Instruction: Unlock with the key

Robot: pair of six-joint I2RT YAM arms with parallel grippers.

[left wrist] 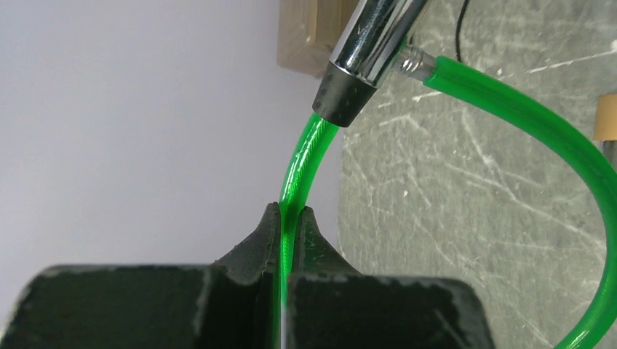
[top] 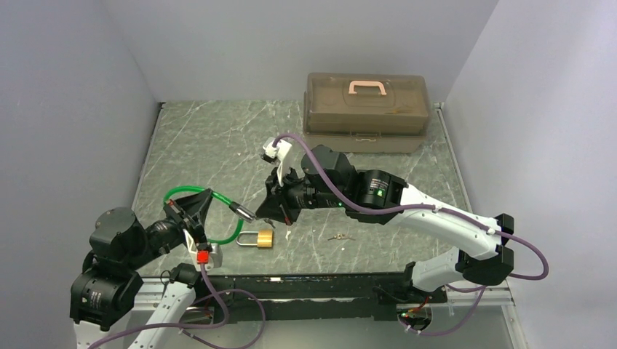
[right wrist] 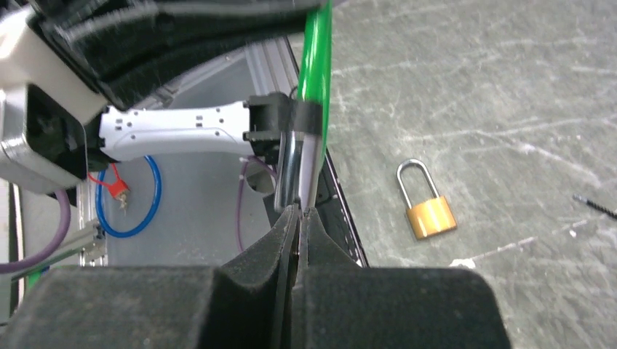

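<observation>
A green cable lock point(top: 218, 196) forms a loop, with its chrome cylinder point(left wrist: 378, 36) pointing at my right gripper. My left gripper is shut on the green cable, just behind the cylinder's black collar. The cable's other metal end point(left wrist: 417, 62) meets the cylinder's side. My right gripper is shut, its fingertips right at the cylinder's keyed end. It holds the thin key, mostly hidden between the fingers and the lock; a small key point(top: 269, 223) dangles just below them. Whether the key has turned is hidden.
A brass padlock point(top: 263, 238) lies on the table under the lock, close to the front edge. Small keys point(top: 340, 237) lie to its right. A brown toolbox point(top: 367, 113) stands at the back right. The back left of the table is clear.
</observation>
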